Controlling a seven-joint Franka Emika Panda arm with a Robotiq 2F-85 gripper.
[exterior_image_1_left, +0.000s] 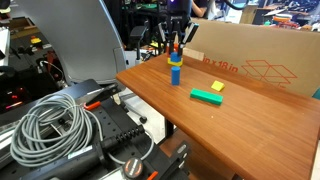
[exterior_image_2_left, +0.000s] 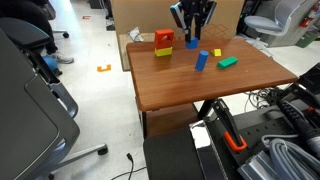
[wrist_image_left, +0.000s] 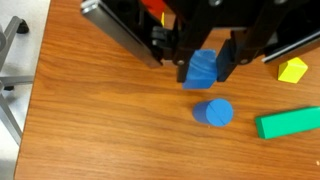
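A blue block (wrist_image_left: 203, 70) is pinched between the fingers of my gripper (exterior_image_2_left: 192, 30), which is shut on it. In exterior view 2 the held blue block (exterior_image_2_left: 192, 43) hangs above the table, to the right of the stack. That stack is a red block (exterior_image_2_left: 165, 38) on a yellow piece (exterior_image_2_left: 165, 52). A blue cylinder (exterior_image_2_left: 201, 61) stands upright on the table near the held block; its round top (wrist_image_left: 218, 112) shows below the gripper in the wrist view. In exterior view 1 the held block partly covers the stack.
A green block (exterior_image_1_left: 207, 97) and a small yellow block (exterior_image_1_left: 217, 86) lie on the wooden table (exterior_image_1_left: 240, 125), right of the cylinder. A cardboard panel (exterior_image_1_left: 260, 60) borders the table's back. The table's right side is free in exterior view 1.
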